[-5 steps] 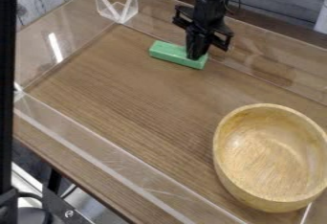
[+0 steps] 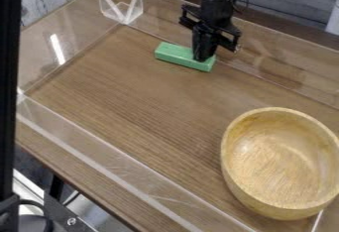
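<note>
A green rectangular block [image 2: 179,56] lies flat on the wooden table toward the back centre. My black gripper [image 2: 203,50] is down at the block's right part, pointing downward from the arm above. Its fingertips are small and dark against the block, so whether they grip it or only touch it is hard to make out.
A large round wooden bowl [image 2: 281,165] occupies the front right. A clear plastic piece [image 2: 121,7] stands at the back left, and transparent edging runs along the table's left side. The middle and front left of the table [image 2: 133,117] are bare.
The arm's upper part has shifted very slightly; the green block and the fingertips look essentially in place.
</note>
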